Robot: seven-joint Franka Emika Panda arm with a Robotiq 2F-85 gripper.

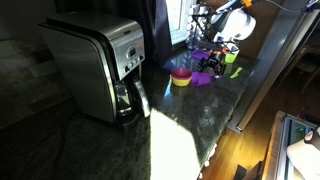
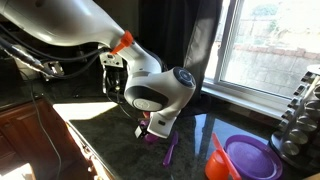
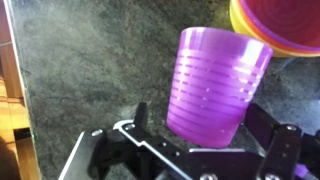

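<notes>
A purple ribbed cup [image 3: 213,85] fills the middle of the wrist view, its pale closed-looking side toward the top. My gripper stands open, with one black finger [image 3: 140,117] left of the cup and the other [image 3: 260,125] close by its right side. Exterior view 1 shows the purple cup [image 1: 201,78] small on the dark counter, beneath the gripper [image 1: 211,67]. In exterior view 2 the arm hides most of the gripper, and only a bit of purple shows beneath it.
Close to the cup stand stacked yellow and red bowls [image 1: 181,77]. A coffee maker [image 1: 100,65] occupies the near counter. A purple plate [image 2: 255,160], a red cup [image 2: 216,165] and a purple utensil [image 2: 171,149] lie by the window side. The counter's edge drops toward a wooden floor [image 1: 235,150].
</notes>
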